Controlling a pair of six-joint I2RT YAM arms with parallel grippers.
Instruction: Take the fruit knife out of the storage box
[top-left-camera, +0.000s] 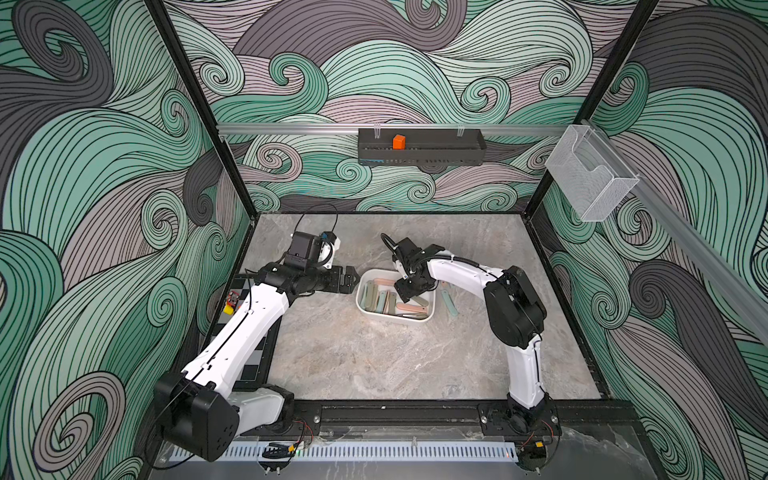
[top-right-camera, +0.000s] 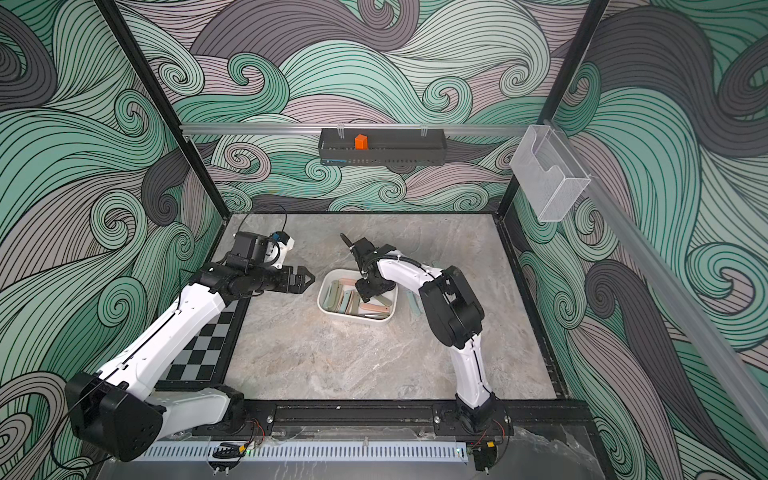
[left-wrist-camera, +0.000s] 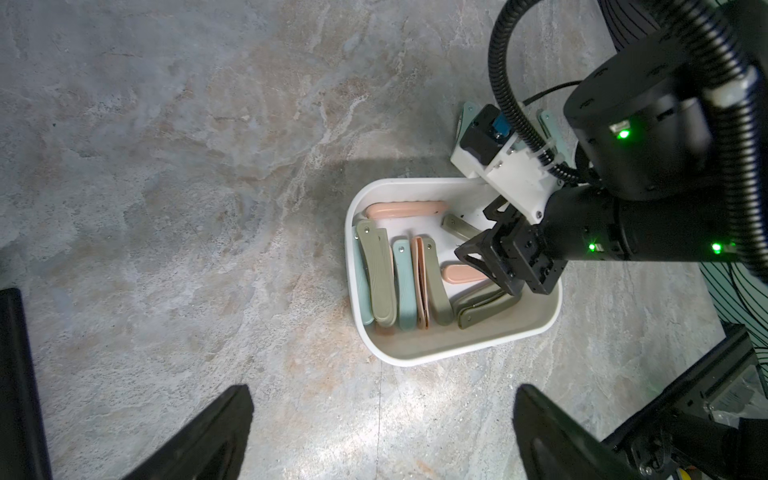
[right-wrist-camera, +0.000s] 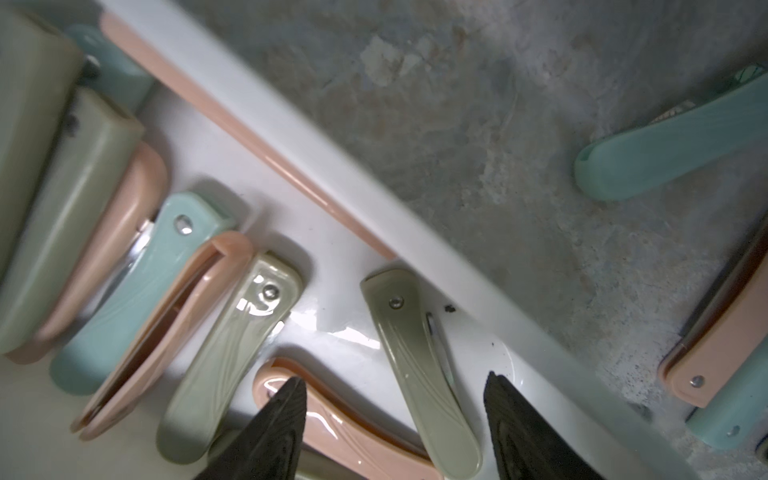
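Folding fruit knives in green, pink and teal lie in the white storage box (left-wrist-camera: 369, 340). Between the fingertips of my open right gripper, in the right wrist view, an olive-green knife (right-wrist-camera: 416, 364) lies on the box floor near the wall. A pink knife (right-wrist-camera: 344, 424) sits beside it, partly behind the left finger. Farther left are another green knife (right-wrist-camera: 228, 356), an upright pink knife (right-wrist-camera: 172, 328) and a teal knife (right-wrist-camera: 132, 308). My left gripper stands open and empty, left of the box.
Outside the box, a teal knife (right-wrist-camera: 672, 140) and a pink knife (right-wrist-camera: 724, 340) rest on the table. A checkered board (top-right-camera: 196, 352) lies at the left edge. The table front (top-left-camera: 384, 360) is clear. A wire basket (top-left-camera: 588, 176) hangs at upper right.
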